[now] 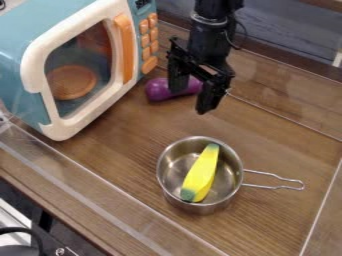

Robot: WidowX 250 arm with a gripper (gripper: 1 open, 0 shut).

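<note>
My black gripper (194,85) stands open in the upper middle, pointing down just above and beside a purple eggplant-like object (164,88) on the wooden counter. A steel saucepan (174,180) with its handle to the right stands at the lower middle, holding a yellow toy (203,166) with green ends, like a corn or banana.
A teal and white toy microwave (30,45) fills the upper left, with an orange disc (70,80) inside. The counter (281,125) is clear on the right and between microwave and pan. A wall runs along the back.
</note>
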